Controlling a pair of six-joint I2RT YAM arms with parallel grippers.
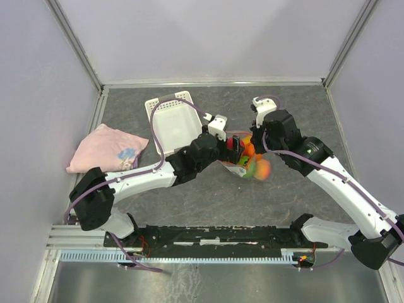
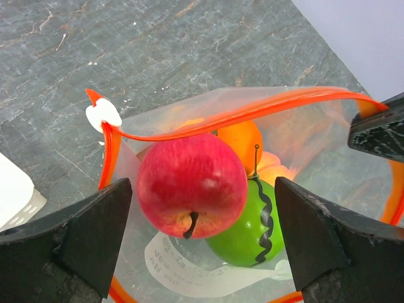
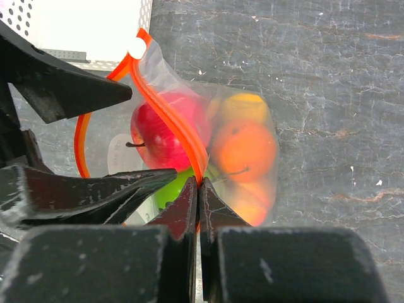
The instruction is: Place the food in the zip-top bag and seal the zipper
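Observation:
The clear zip top bag (image 3: pixel 148 62) has an orange zipper rim and stands with its mouth apart. A red apple (image 2: pixel 192 183) sits inside near the mouth, with an orange fruit (image 3: pixel 244 150), a green item (image 2: pixel 246 227) and a yellow one (image 3: pixel 245 108) deeper in. My left gripper is open at the bag's mouth, its fingers on either side of the apple in the left wrist view; contact with it cannot be told. My right gripper is shut on the bag's orange rim, pinching it at the tips.
An emptied-looking white basket (image 1: pixel 177 126) stands behind the left arm. A pink pouch (image 1: pixel 107 150) lies at the left. Bare grey table (image 1: pixel 297 101) surrounds the bag at the back and front.

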